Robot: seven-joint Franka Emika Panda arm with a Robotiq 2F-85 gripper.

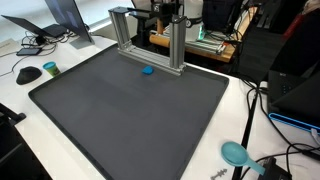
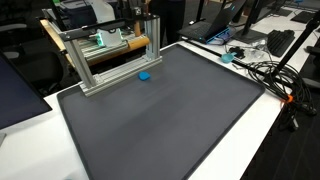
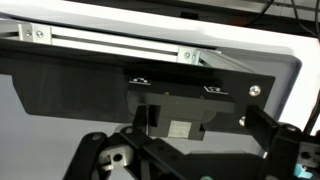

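Observation:
In the wrist view my gripper is open, its two dark fingers well apart. Beyond them lies a black box-shaped part (image 3: 180,105) with a pale label, on a black panel (image 3: 70,90) beside a metal rail (image 3: 110,45). Nothing is seen gripped; whether the fingers touch the box, I cannot tell. A small blue object (image 1: 148,70) rests on the dark grey mat, close to the foot of the metal frame (image 1: 178,45). The exterior view from the other side shows the same blue object (image 2: 144,75). Around the frame's top the arm is hard to make out.
Most of the grey mat (image 2: 170,120) is bare. A green cup (image 1: 51,68) and a dark rounded item (image 1: 29,75) stand left of it, near a laptop (image 1: 40,35). A teal round object (image 1: 238,155) lies front right. Loose cables (image 2: 290,85) run along one side.

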